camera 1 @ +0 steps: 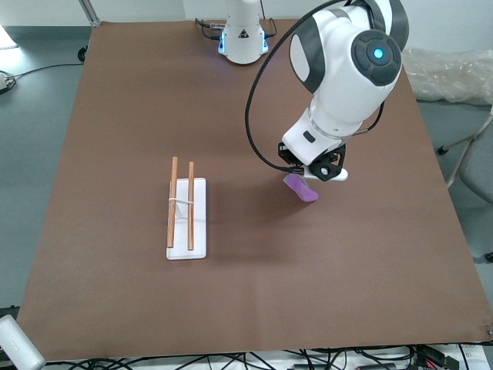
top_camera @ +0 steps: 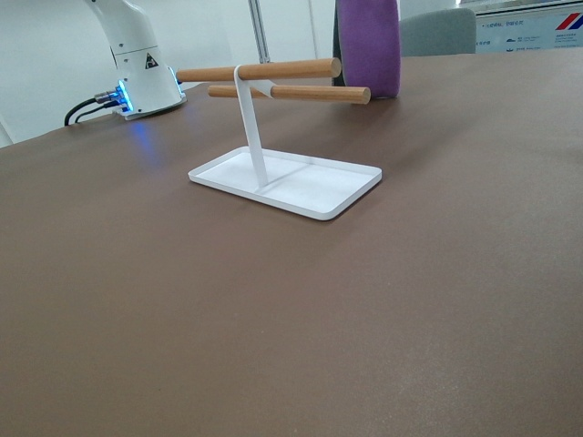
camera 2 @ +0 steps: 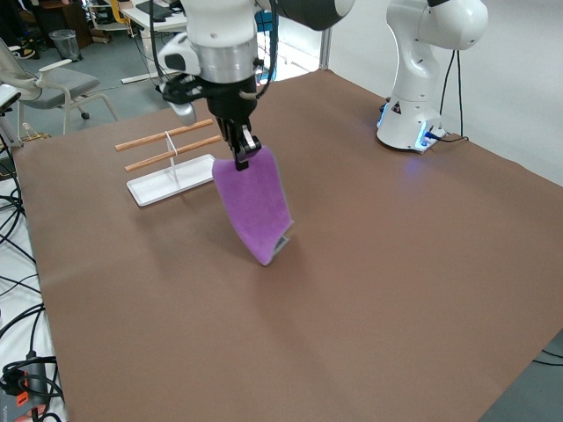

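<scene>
A purple cloth with a grey edge (camera 2: 255, 207) hangs from my gripper (camera 2: 246, 151), which is shut on it, over the brown table (camera 2: 352, 308). In the left view the gripper (camera 1: 306, 169) is right of a small white rack with two wooden bars (camera 1: 199, 223), apart from it, and the cloth (camera 1: 300, 186) shows below it. In the top view, which is low across the table, the cloth (top_camera: 367, 45) stands upright behind the rack (top_camera: 310, 191); the gripper is out of that view.
My white arm base (camera 1: 243, 42) stands at the table's far edge. Cables run along the near edge. Most of the brown tabletop around the rack is clear.
</scene>
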